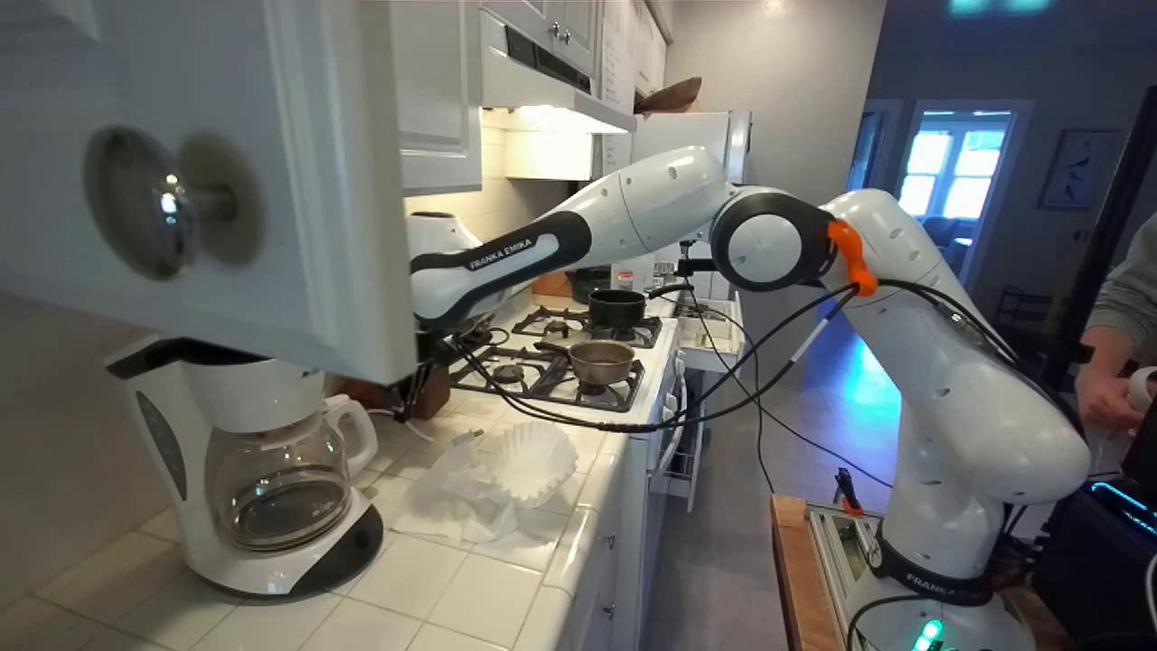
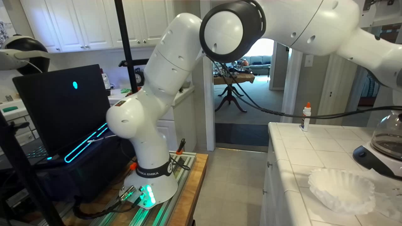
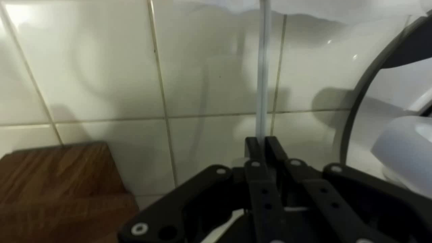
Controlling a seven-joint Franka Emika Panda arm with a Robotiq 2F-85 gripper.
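Observation:
My gripper is shut on a flat white cord point(image 3: 262, 69), which runs away from the fingertips above the tiled counter to the top of the wrist view. In exterior view 1 the gripper point(image 1: 406, 397) is a dark shape behind the coffee maker's carafe handle, partly hidden by the cabinet door. A plug point(image 1: 468, 436) shows near the crumpled clear-white plastic point(image 1: 461, 501) and the paper coffee filters point(image 1: 533, 462). The white coffee maker point(image 1: 260, 467) stands at the left of the counter; its dark edge curves along the right of the wrist view.
A wooden block point(image 3: 60, 178) lies at the lower left of the wrist view. The cabinet door point(image 1: 217, 184) overhangs the coffee maker. Pots, among them a small pan point(image 1: 602, 362), sit on the stove. A glue bottle point(image 2: 306, 116) stands at the counter's far end.

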